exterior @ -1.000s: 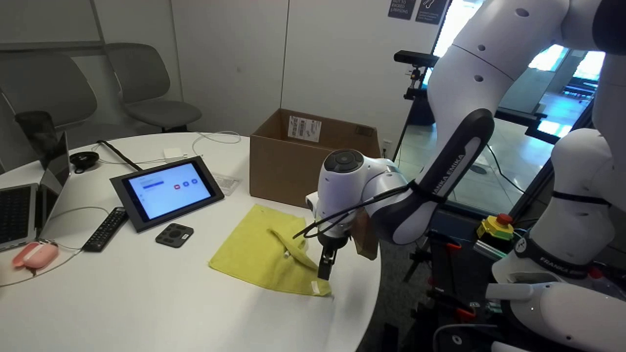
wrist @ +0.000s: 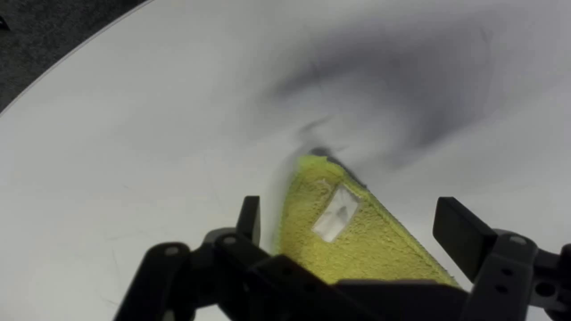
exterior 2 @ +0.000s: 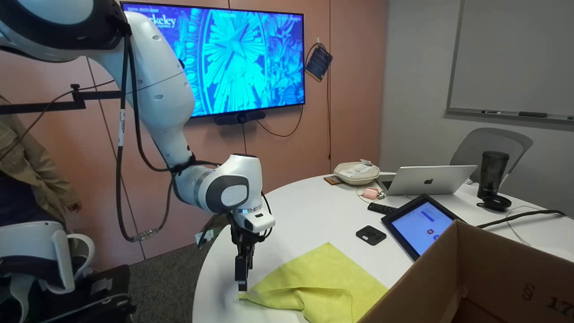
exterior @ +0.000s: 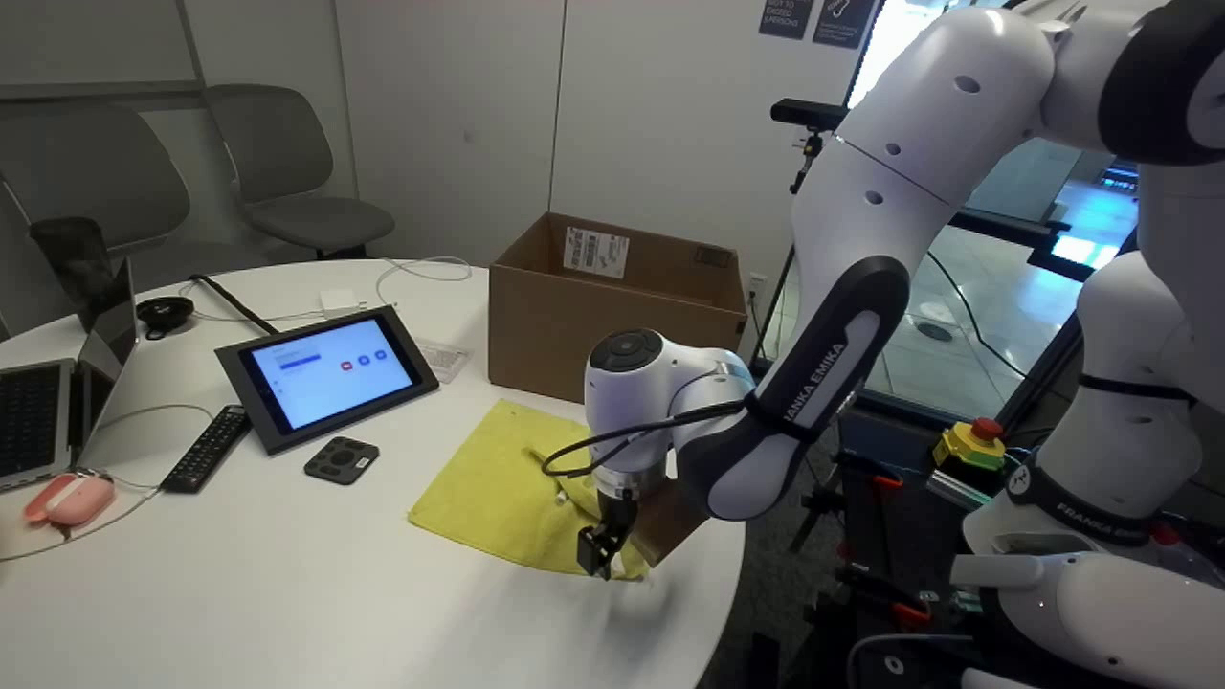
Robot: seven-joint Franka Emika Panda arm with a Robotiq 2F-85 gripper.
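Note:
A yellow cloth lies on the white table, with a loose fold across part of it. In exterior view 2 the cloth spreads out behind the cardboard box. My gripper hangs low over the cloth's near corner, pointing down. The wrist view shows the gripper open, its two dark fingers wide apart. Between and beyond them lies the cloth's corner with a white tag; neither finger visibly grips it. My gripper's own body hides the cloth's nearer part there.
In exterior view 1 the open cardboard box stands behind the cloth. A tablet, a black puck-like controller, a remote and a laptop occupy the left side. The table's front is bare; its edge curves close by on the right.
The arm has shifted left and toward the front in exterior view 1, bringing the gripper over the tagged corner. The cloth looks unmoved where it shows.

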